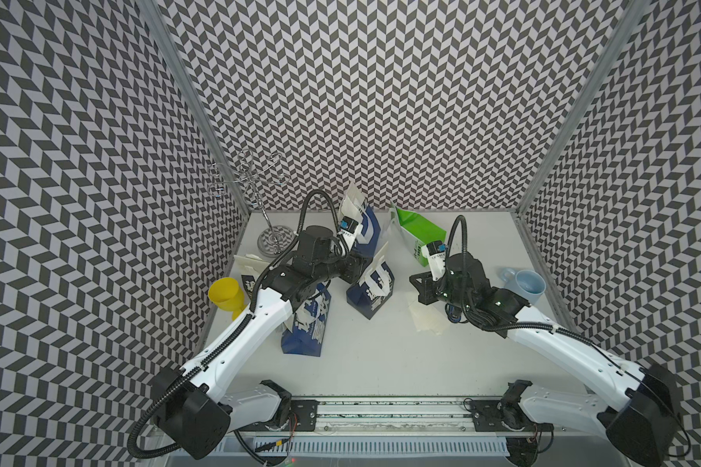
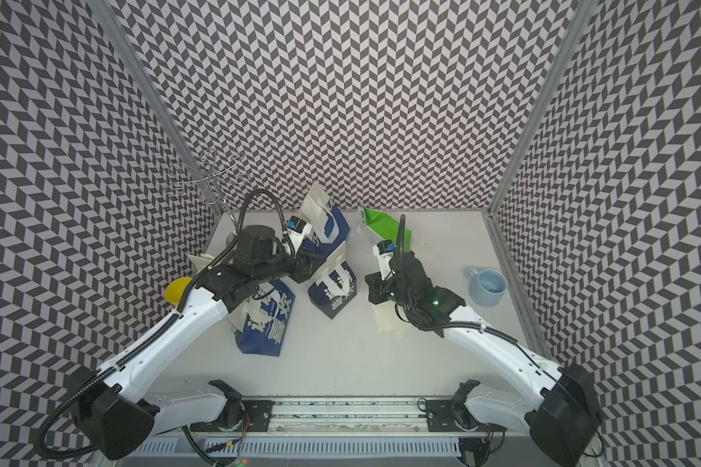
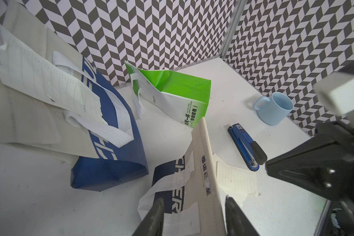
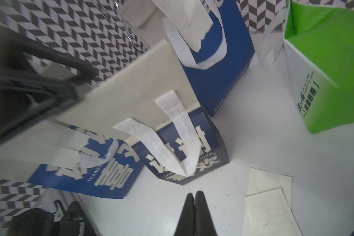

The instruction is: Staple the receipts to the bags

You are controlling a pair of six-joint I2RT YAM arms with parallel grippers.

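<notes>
The middle blue-and-beige bag [image 3: 206, 184] stands upright, its tall beige edge rising between the parted fingers of my left gripper; whether they touch it I cannot tell. Receipts [image 4: 272, 210] lie overlapped on the table to its right. My right gripper is shut above the table, to the right of that bag, with nothing visible between its fingers. The blue stapler [image 3: 245, 146] lies beside the receipts in the left wrist view. On the far blue bag [image 4: 224, 66] a torn-edged receipt [image 3: 49, 76] hangs against the beige flap. Another blue bag [image 1: 307, 330] stands at front left.
A green-and-white bag [image 1: 420, 233] lies on its side at the back. The light blue mug [image 1: 529, 285] is at the right, a yellow cup [image 1: 226, 294] and a metal rack [image 1: 272, 239] at the left. The table's front middle is clear.
</notes>
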